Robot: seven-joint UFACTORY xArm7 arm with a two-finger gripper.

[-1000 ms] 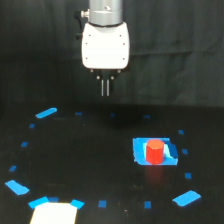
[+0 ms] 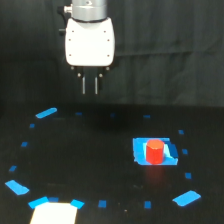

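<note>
A small red block (image 2: 154, 151) rests on a blue square patch (image 2: 139, 146) with some white showing around it, right of centre on the black table. My gripper (image 2: 90, 92) hangs high at the upper left, pointing down, under a white arm housing (image 2: 90, 43). Its two thin dark fingers (image 2: 83, 86) stand apart with nothing visible between them. It is well above the table and to the left of the red block, not touching it.
A pale cream object (image 2: 54, 214), cut off by the bottom edge, sits at the front left beside blue tape (image 2: 38, 202). More blue strips (image 2: 186, 198) and small blue marks dot the table. The middle is clear.
The arm has shifted left and slightly higher. The fingers, close together before, are now spread apart. The red block and the cream object are where they were.
</note>
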